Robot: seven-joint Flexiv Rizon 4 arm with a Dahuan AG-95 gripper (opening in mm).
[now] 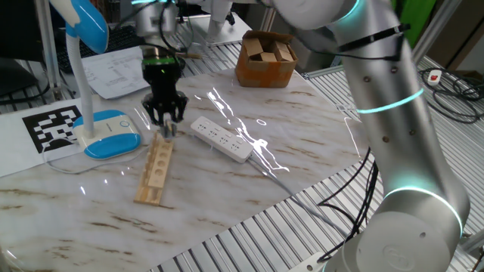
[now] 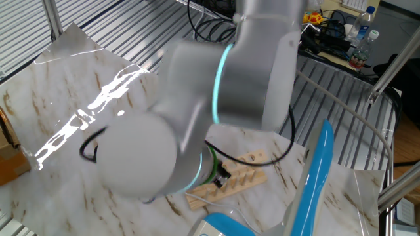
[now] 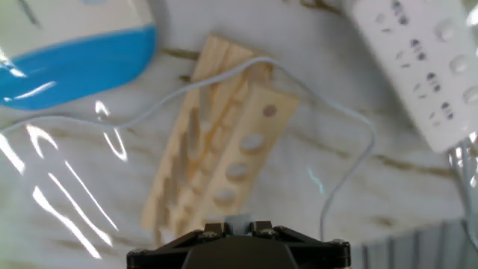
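A pale wooden rack [image 1: 156, 170] with a row of round holes lies on the marbled table. In the wrist view the rack [image 3: 237, 172] shows a holed strip, with pegs or slots along its other side. My gripper [image 1: 168, 130] points down over the rack's far end, its black fingers close together. At the bottom of the wrist view, a small grey patch shows at my gripper; whether it is a fingertip or a held piece is unclear. The arm covers much of exterior view 2, where part of the rack [image 2: 252, 181] shows.
A white power strip [image 1: 221, 139] lies right of the rack. To the left stands a blue-and-white lamp [image 1: 113, 140], and a thin white cable [image 3: 187, 88] crosses over the rack in the wrist view. A cardboard box [image 1: 265, 72] sits at the back. The front table area is clear.
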